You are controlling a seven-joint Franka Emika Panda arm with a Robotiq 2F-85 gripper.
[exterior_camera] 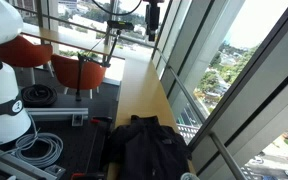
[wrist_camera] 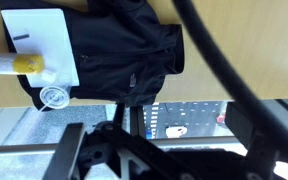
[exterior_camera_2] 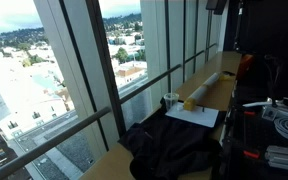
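Note:
A black jacket (exterior_camera: 146, 150) with a small white logo lies spread on the wooden ledge; the wrist view shows the same jacket (wrist_camera: 124, 50) from above. On or against it rests a flat white sheet (wrist_camera: 42, 30), crossed by a white tube (wrist_camera: 9, 64) with a yellow end. A clear cup (wrist_camera: 54, 97) stands close to that end. In the second exterior view, the cup (exterior_camera_2: 170, 101), tube (exterior_camera_2: 202, 90) and sheet (exterior_camera_2: 192, 115) sit behind the jacket (exterior_camera_2: 166, 146). My gripper is open above the ledge, its fingers apart and nothing visible between them.
Tall windows and a metal rail (exterior_camera_2: 139, 88) run along the ledge. A dark cable (wrist_camera: 214, 55) crosses the wrist view. Coiled cable (exterior_camera: 39, 148) lies by the arm's white base, and orange chairs (exterior_camera: 76, 72) stand farther off. Bare ledge (exterior_camera: 142, 95) stretches beyond the jacket.

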